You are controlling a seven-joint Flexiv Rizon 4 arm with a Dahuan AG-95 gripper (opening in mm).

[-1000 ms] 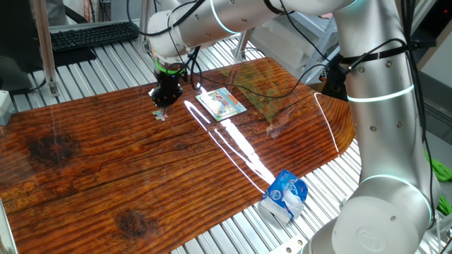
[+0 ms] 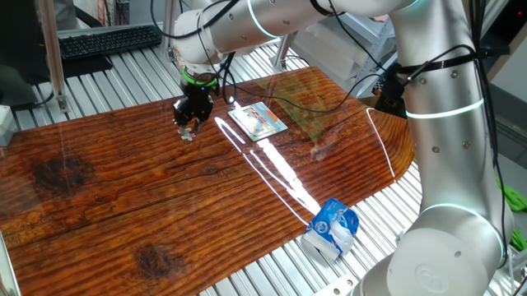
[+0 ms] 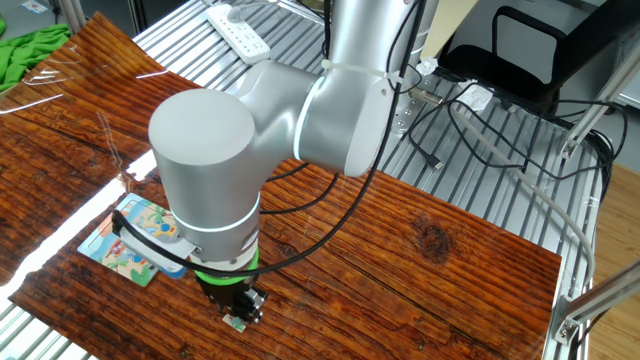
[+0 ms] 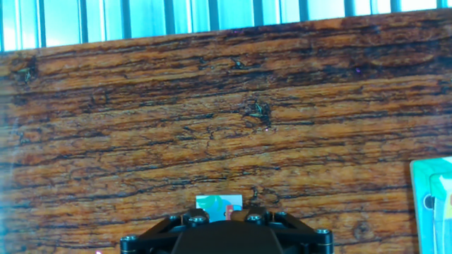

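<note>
A small puzzle piece [image 2: 188,134], green and white, lies on the brown wooden board. My gripper [image 2: 186,122] is right above it, fingertips close to the piece. From the other side, the second exterior view has the piece [image 3: 234,323] just below the black gripper [image 3: 246,312]. In the wrist view, part of the piece [image 4: 218,202] shows past the fingertips, and its lower part is covered by the gripper. Whether the fingers grip it cannot be told. A colourful picture puzzle [image 2: 258,121] lies flat beside the gripper; its edge [image 4: 433,201] enters the wrist view at right.
A blue and white packet [image 2: 332,228] sits at the board's edge near the arm's base. Bright glare crosses the board. A keyboard [image 2: 110,42] and a power strip [image 3: 239,34] stand off the board. Much of the board [image 2: 99,205] is bare.
Over the last second the gripper has shifted slightly over the small piece, which now shows a little less. The arm and the picture puzzle look unmoved.
</note>
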